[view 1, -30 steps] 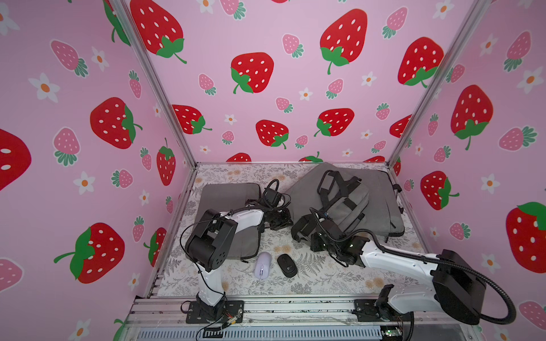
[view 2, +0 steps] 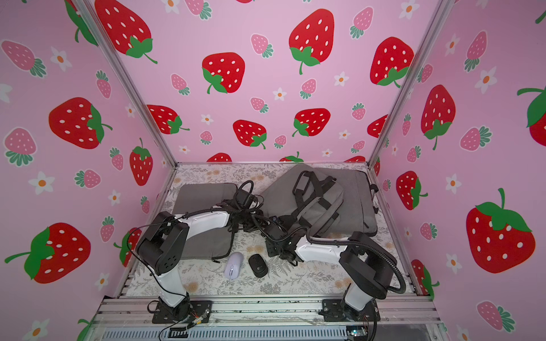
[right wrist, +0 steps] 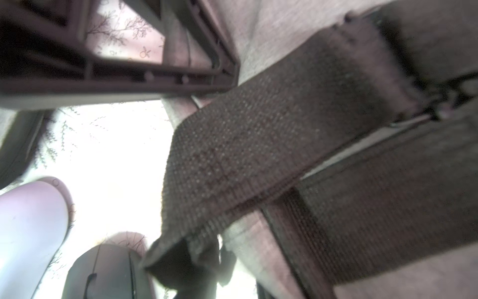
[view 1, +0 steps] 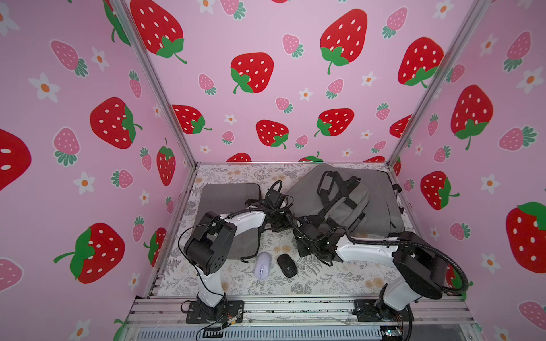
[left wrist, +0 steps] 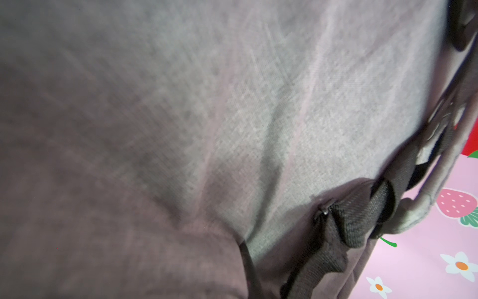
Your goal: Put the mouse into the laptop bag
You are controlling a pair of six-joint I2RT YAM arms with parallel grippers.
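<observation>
A lilac mouse (view 1: 262, 265) and a black mouse (view 1: 287, 265) lie side by side on the table, in front of the grippers. At the right, the grey laptop bag (view 1: 310, 190) has its near-left side lifted toward my left gripper (view 1: 287, 221), which is shut on its fabric; the grip itself is hidden. Grey cloth (left wrist: 278, 99) fills most of the left wrist view. Close beside it, my right gripper (view 1: 299, 241) is open at the bag's near-left corner. A dark strap (right wrist: 268, 124) crosses the right wrist view, with both mice at lower left.
A second flat grey case (view 1: 227, 196) lies under the left arm. Black straps (view 1: 335, 193) lie loose over the bag. Both grippers stand very close together. The front of the table right of the black mouse is mostly bare.
My right gripper has moved left along the bag's near edge, close to the left gripper, covering the dark flap there. The left arm has barely moved; both mice lie still.
</observation>
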